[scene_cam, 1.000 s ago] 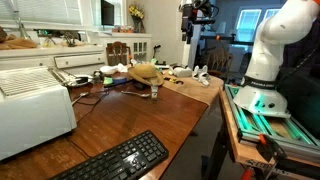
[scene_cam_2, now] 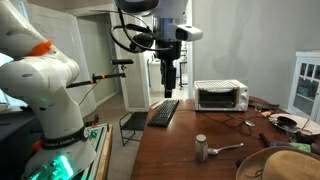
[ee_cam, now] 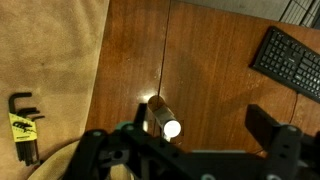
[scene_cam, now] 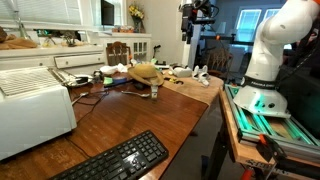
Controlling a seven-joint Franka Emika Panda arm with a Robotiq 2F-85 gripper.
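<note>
My gripper is open, with nothing between its fingers, high above the wooden table (scene_cam_2: 165, 155). A small cylindrical shaker with a pale top (ee_cam: 172, 128) shows below it in the wrist view, near the left finger and partly behind the gripper body. In exterior view 2 the same shaker (scene_cam_2: 201, 148) stands upright on the table, well below the gripper (scene_cam_2: 152, 68). Exterior view 1 has the shaker (scene_cam: 154, 91) near the table's middle.
A black keyboard (scene_cam: 115, 158) and a white toaster oven (scene_cam_2: 222, 95) occupy one end of the table. A straw hat (scene_cam: 147, 74), a spoon (scene_cam_2: 226, 148) and cables lie around the shaker. Black hex keys (ee_cam: 24, 128) rest on tan material. Bare wood separates keyboard and shaker.
</note>
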